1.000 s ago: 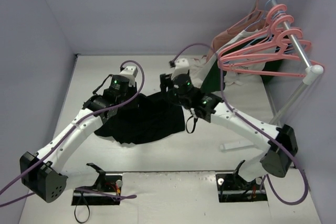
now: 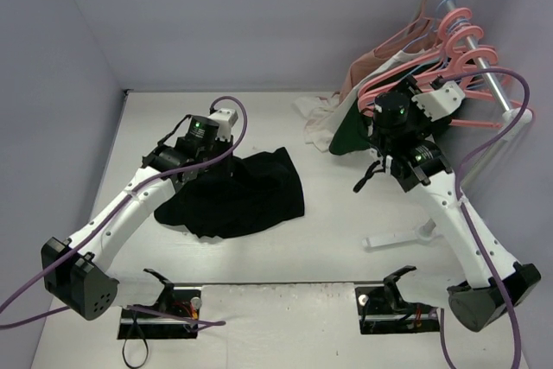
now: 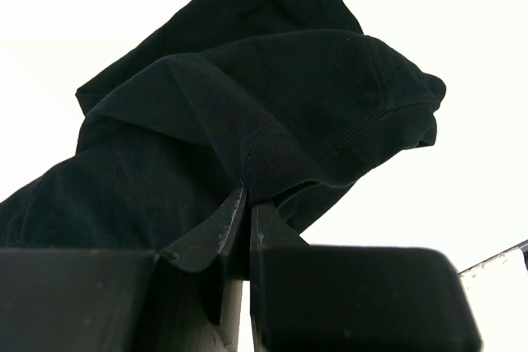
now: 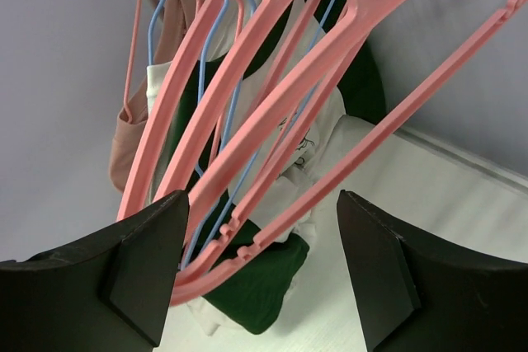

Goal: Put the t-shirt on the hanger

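Note:
The black t-shirt point(image 2: 251, 200) lies crumpled on the left half of the table. A fold of its cloth point(image 3: 272, 162) rises to the tips of my left gripper, which is shut on it. Pink hangers point(image 4: 272, 133) hang in a row from the rail at the right. My right gripper is open at their near side. The lower bar of the nearest hanger point(image 4: 330, 177) runs across the space between its fingers and passes close to the left one point(image 4: 148, 257); contact cannot be made out.
A white rail point(image 2: 484, 54) slopes along the right side, with its foot point(image 2: 393, 238) on the table. Behind the pink hangers hang other garments, among them a dark green one point(image 2: 347, 133) and a pinkish-brown one point(image 2: 367, 66). The table just to the right of the t-shirt is clear.
My right arm has swung from beside the t-shirt to the right, up to the nearest hanger. The left gripper has shifted slightly and is still at the shirt.

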